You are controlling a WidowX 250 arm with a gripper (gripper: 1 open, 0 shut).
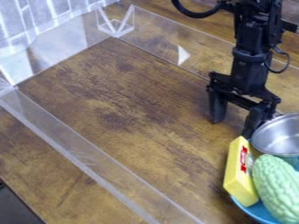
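My black gripper (pixel 243 103) is low over the wooden table on the right side, its two dark fingers pointing down toward the surface; whether they are open or shut is hard to tell. Just in front and right of it lies a silver metal bowl (pixel 277 133), partly cut off by the frame edge. Below that, a yellow box (pixel 239 171) with a red label leans in a blue bowl (pixel 253 211) beside a green corn-like object (pixel 281 188).
Clear plastic side walls (pixel 87 166) run along the left and back of the table. The bare wooden middle (pixel 117 105) is free.
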